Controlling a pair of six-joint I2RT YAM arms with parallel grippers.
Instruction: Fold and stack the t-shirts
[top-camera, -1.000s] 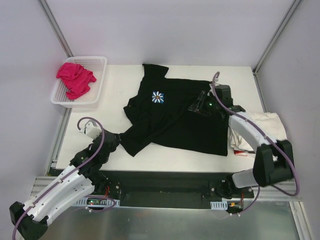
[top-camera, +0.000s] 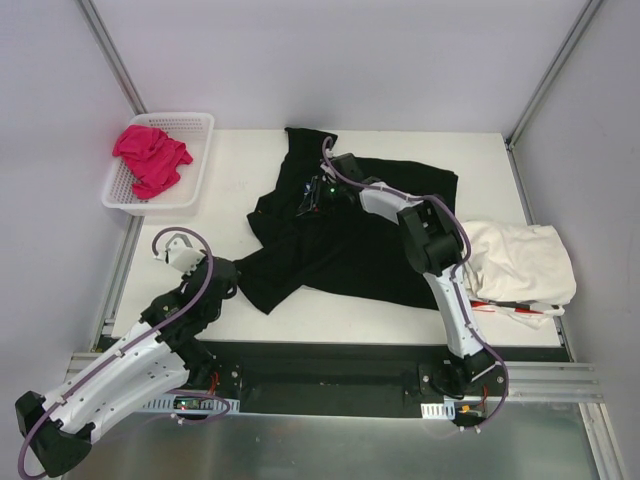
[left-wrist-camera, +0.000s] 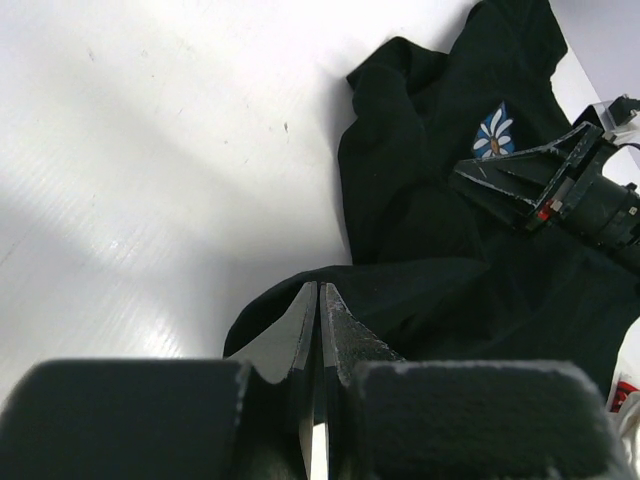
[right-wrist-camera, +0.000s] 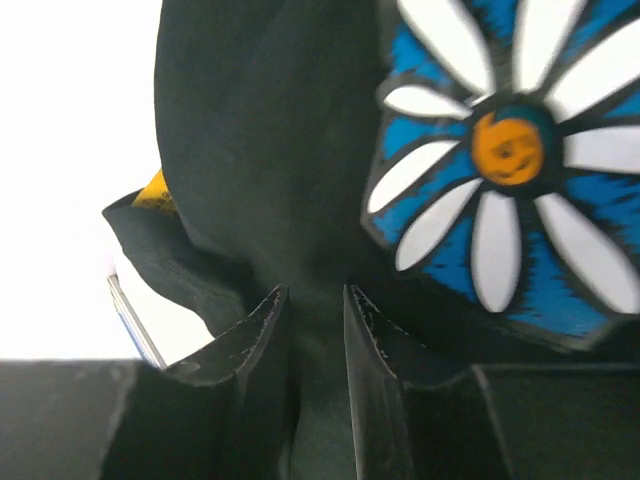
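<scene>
A black T-shirt (top-camera: 350, 260) lies spread and rumpled over the white table, with a blue patch bearing a white daisy (right-wrist-camera: 510, 220) visible close up in the right wrist view and also (left-wrist-camera: 492, 135) in the left wrist view. My left gripper is shut at the shirt's near-left fold, fabric under its tips; whether any is pinched is unclear. My right gripper is part open, low over the shirt beside the daisy patch. A yellow bit shows at a fold edge in the right wrist view.
A white basket (top-camera: 190, 140) with red cloth (top-camera: 152, 160) stands at the back left. A stack of white cloth (top-camera: 515, 262) lies at the right edge. Bare table (top-camera: 220, 160) shows at the left and along the front.
My right arm has swung leftward from the shirt's right part to over the daisy patch at the middle back. The left arm has stayed about the same.
</scene>
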